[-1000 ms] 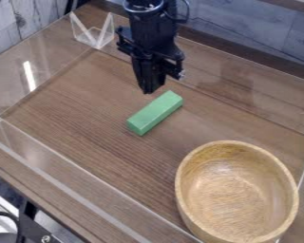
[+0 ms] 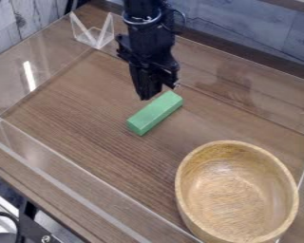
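Note:
My gripper (image 2: pixel 147 84) hangs from the top centre, dark, its tips just above and left of a green rectangular block (image 2: pixel 156 114) that lies flat on the wooden table, tilted diagonally. Whether the fingers are open or shut is hard to make out at this size. A large round tan bowl (image 2: pixel 235 188) occupies the lower right.
Grey walls border the table (image 2: pixel 66 133) at the back. Clear plastic pieces sit at the top-left and left edges. The wood left of the block is bare, and cables show at the bottom-left corner.
My gripper has shifted slightly down toward the block. The block and bowl are where they were.

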